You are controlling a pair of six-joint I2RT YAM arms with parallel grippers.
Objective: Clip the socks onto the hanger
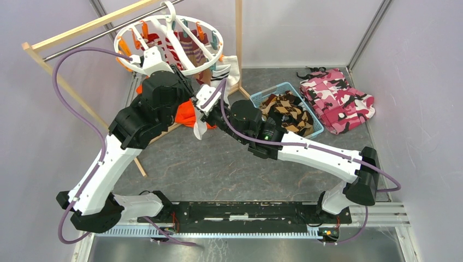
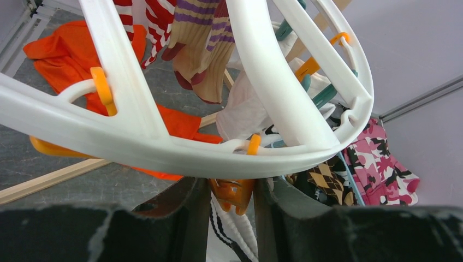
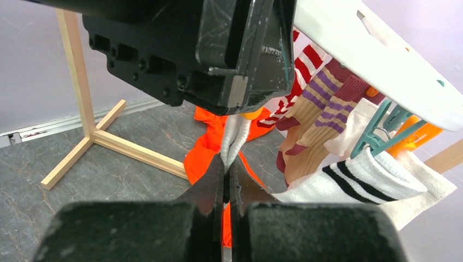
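The white round hanger hangs from a rail, with striped socks and white black-striped socks clipped on it. My left gripper is shut on an orange clip at the hanger's near rim. My right gripper is shut on a white sock, just below the left gripper, where the sock's upper end meets the orange clip. The white sock with black stripes hangs beneath that clip in the left wrist view. Whether the clip holds it is hidden.
A blue basket of patterned socks and a pink camouflage bag lie to the right on the floor. Orange cloth and the wooden stand are below and around the hanger. The floor at front centre is clear.
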